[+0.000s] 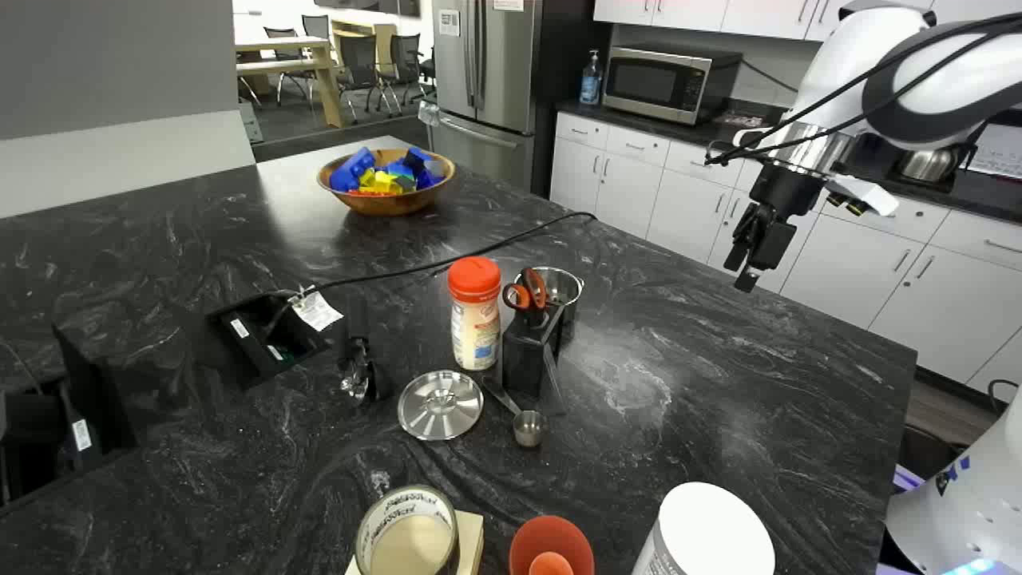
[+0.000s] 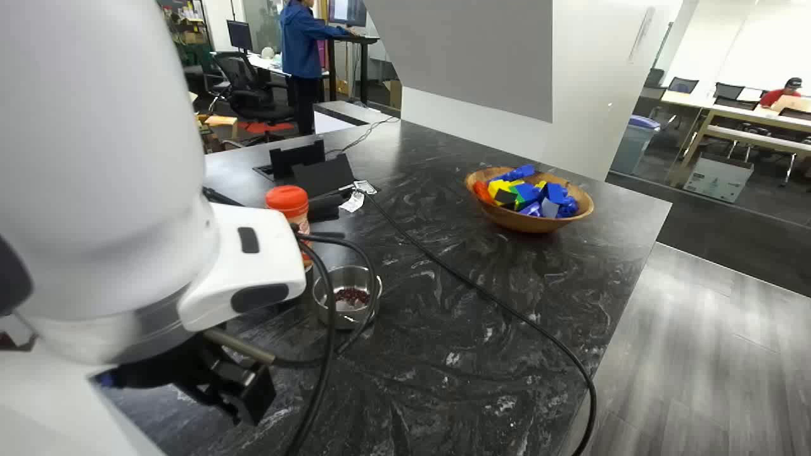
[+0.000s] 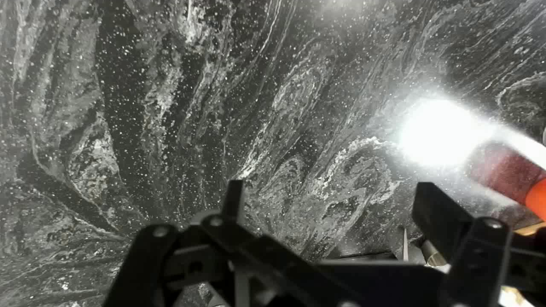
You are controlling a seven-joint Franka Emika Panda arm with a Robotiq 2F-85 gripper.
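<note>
My gripper is open, its fingers spread wide over bare dark countertop with nothing between them. In exterior view 1 the gripper [image 1: 752, 257] hangs high at the right, apart from everything on the counter. A small metal pot [image 2: 347, 297] holds dark red bits that look like beans. Its likely lid, a round steel one [image 1: 441, 406], lies flat nearer the front. Beside the pot stand a black holder [image 1: 526, 356] with orange-handled scissors [image 1: 528, 291] and a red-capped canister [image 1: 475, 326]. A metal measuring scoop [image 1: 528, 427] rests by the holder.
A wooden bowl [image 1: 388, 203] of colourful blocks sits at the back. Along the front edge are a tape roll [image 1: 407, 537], an orange cup [image 1: 551, 551] and a white tub [image 1: 716, 533]. A black cable [image 1: 431, 264] crosses the counter. The right part of the counter is clear.
</note>
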